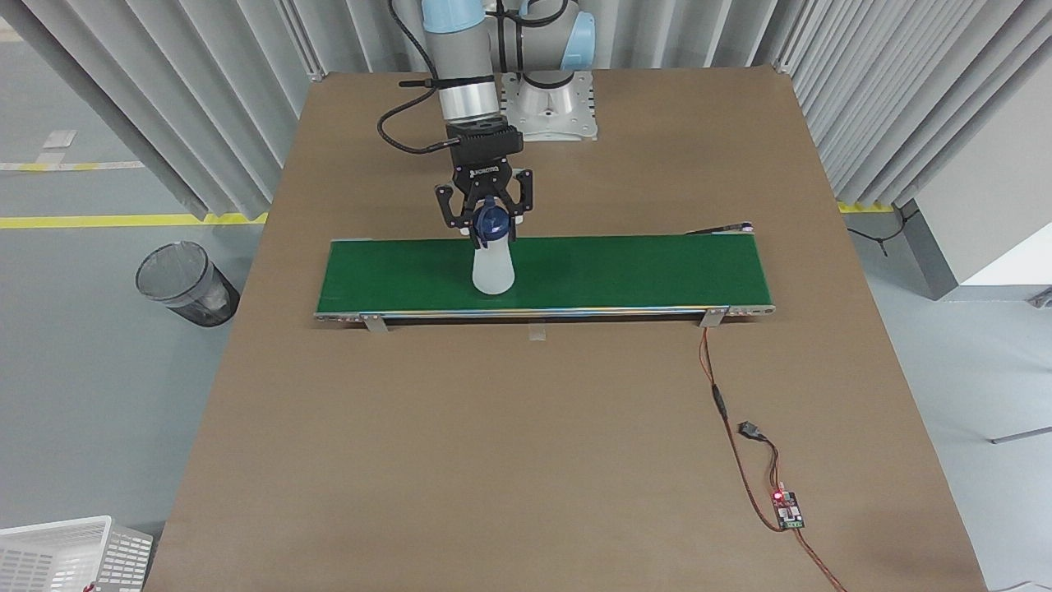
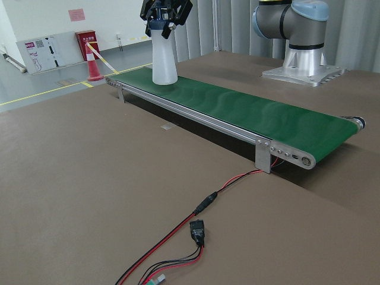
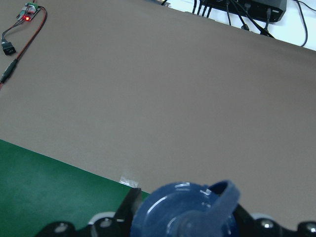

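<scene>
A white bottle point(image 1: 493, 266) with a blue cap point(image 3: 182, 212) is held just above the green conveyor belt point(image 1: 631, 271), left of its middle in the front view; the bottle point(image 2: 164, 59) looks upright in the left view. My black gripper point(image 1: 492, 222) is at the bottle's top, its fingers shut on either side of the cap. In the wrist view the cap fills the space between the fingers at the bottom of the frame.
The robot base point(image 1: 549, 113) is bolted behind the belt. Cables and a small circuit board point(image 1: 788, 507) lie at the front right. The rest of the brown table point(image 1: 493, 444) is clear. A bin and a white basket are on the floor.
</scene>
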